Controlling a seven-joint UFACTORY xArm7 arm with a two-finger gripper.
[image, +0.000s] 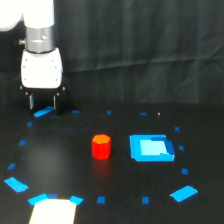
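Observation:
At the upper left of the camera view hangs my gripper (43, 102), pointing down from the white arm (41, 66). Its dark fingers stand apart, and nothing shows between them. Well to its right and nearer the camera, a small red block (101, 147) with a many-sided outline rests on the black table. A bright blue shape (136, 148) with a pale middle lies right of the block, apart from it. I cannot tell whether that shape is flat or raised.
A pale square (53, 212) is cut off by the bottom edge at left. Strips of blue tape (184, 193) and several small blue marks dot the table. Dark curtain (140, 50) closes off the back. Between gripper and red block the surface looks clear.

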